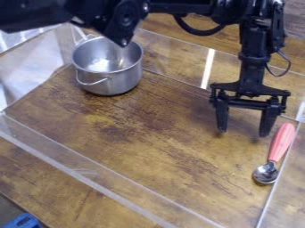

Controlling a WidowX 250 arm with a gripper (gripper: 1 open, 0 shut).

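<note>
The black gripper [243,116] hangs low over the wooden surface at the right, its two fingers apart with nothing between them. Just to its right and in front lies a pink-handled scoop [279,144] with a metal head at its lower end. A steel pot [107,80] with wire handles sits at the upper left, well apart from the gripper.
Clear plastic edging borders the wooden work surface [131,142], whose middle and front are free. A small blue object [21,221] is at the bottom left corner. The arm and a cable cross the top of the view.
</note>
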